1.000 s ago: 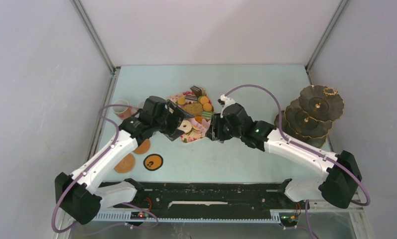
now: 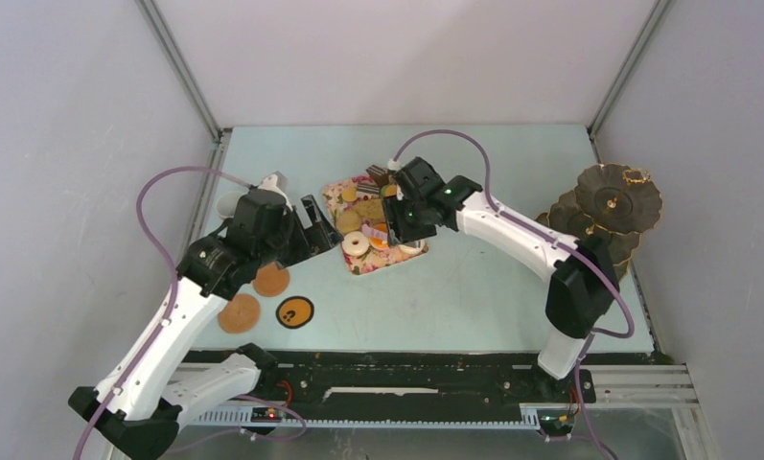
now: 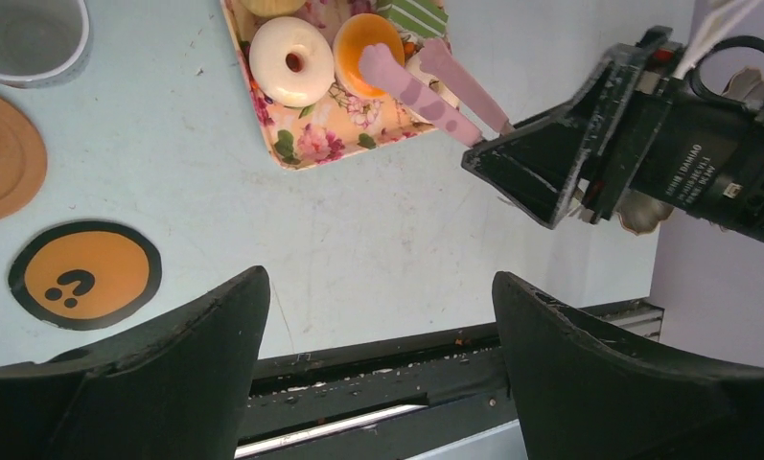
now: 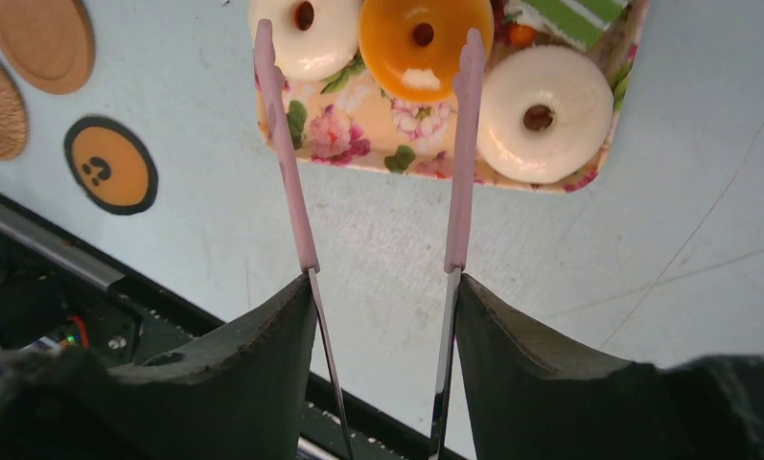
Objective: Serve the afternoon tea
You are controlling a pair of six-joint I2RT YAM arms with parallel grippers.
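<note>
A flowered tray (image 2: 366, 269) in the middle of the table holds donuts, cakes and other sweets. In the right wrist view, an orange donut (image 4: 445, 57) lies between a white donut (image 4: 306, 38) and another pale donut (image 4: 543, 120). My right gripper reaches over the tray with its pink tong fingers (image 4: 465, 144) apart around the orange donut's side, nothing held between them. At the tray's left, my left gripper (image 2: 322, 226) stands open and empty, its black fingers (image 3: 181, 355) wide. The right arm hides part of the tray from above.
Dark tiered stands (image 2: 620, 198) are at the right edge. On the left lie brown coasters (image 2: 239, 313), an orange coaster (image 2: 294, 311) with a black rim, and a cup (image 3: 34, 38). Front centre and right of the table are clear.
My right arm has moved left and farther over the tray. The left arm has drawn back to the left, away from the tray.
</note>
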